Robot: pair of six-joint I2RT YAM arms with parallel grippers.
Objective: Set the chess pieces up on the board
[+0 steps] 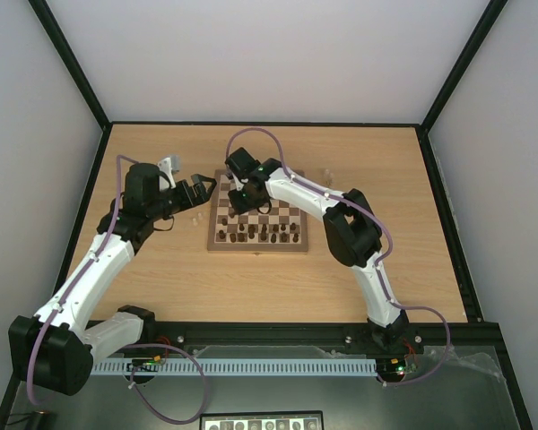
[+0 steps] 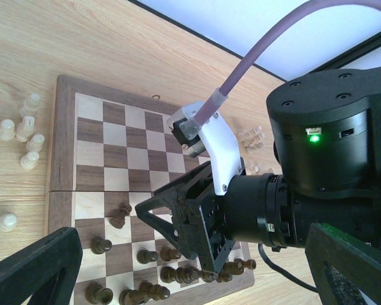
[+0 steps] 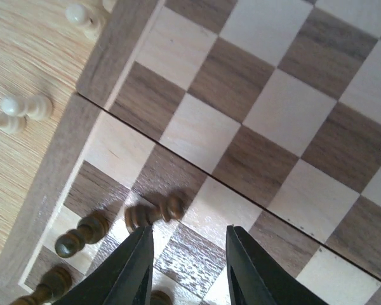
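Observation:
The chessboard [image 1: 213, 224] lies mid-table with several dark pieces standing along its near side. One dark piece is tipped over on the board; in the left wrist view the same fallen piece [image 2: 119, 216] lies in front of the other gripper. Over the board hovers my right gripper, its fingers parted with nothing between them; the fallen piece is just beyond its left fingertip [image 3: 141, 244]. My left gripper [image 1: 209, 185] stands open and empty by the board's left edge, its fingers [image 2: 41, 270] spread wide.
Several white pieces [image 2: 25, 127] stand on the table left of the board, and others [image 2: 251, 136] are off its right side. Standing dark pieces [image 3: 82, 234] crowd near the fallen one. The board's far half looks mostly bare. Open table lies in front.

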